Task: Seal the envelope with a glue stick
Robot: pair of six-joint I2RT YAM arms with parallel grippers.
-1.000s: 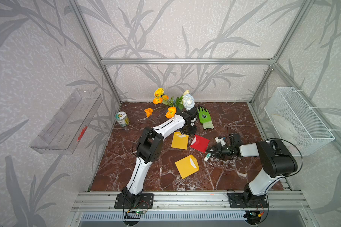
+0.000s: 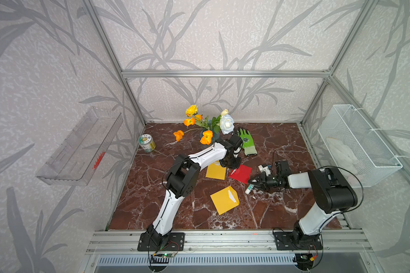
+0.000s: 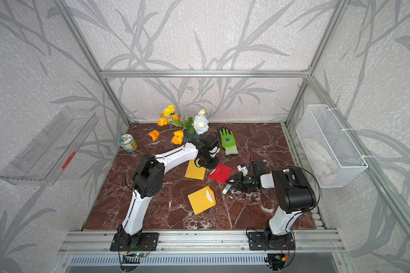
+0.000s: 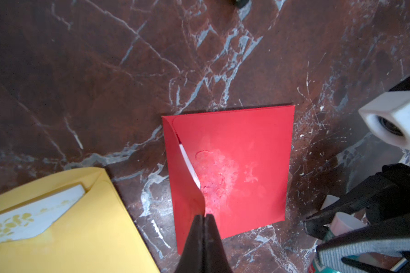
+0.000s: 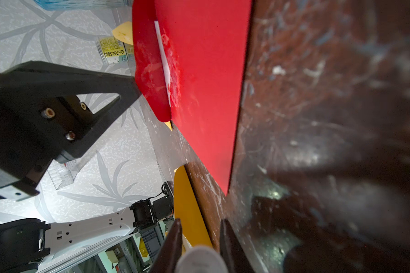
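Note:
The red envelope lies flat, with glossy glue smears beside a white insert edge. Its left flap is raised, partly folded over. My left gripper is shut, its fingertips at that flap's lower part; nothing distinct shows between them. My right gripper, right of the envelope, is shut on the glue stick, held low near the table.
Yellow envelopes lie left and in front. Flowers in a vase, a green glove and a can stand or lie behind. Left tabletop is fairly clear.
The left gripper has moved slightly toward the viewer and right, down to the red envelope's flap. The right arm has not visibly moved.

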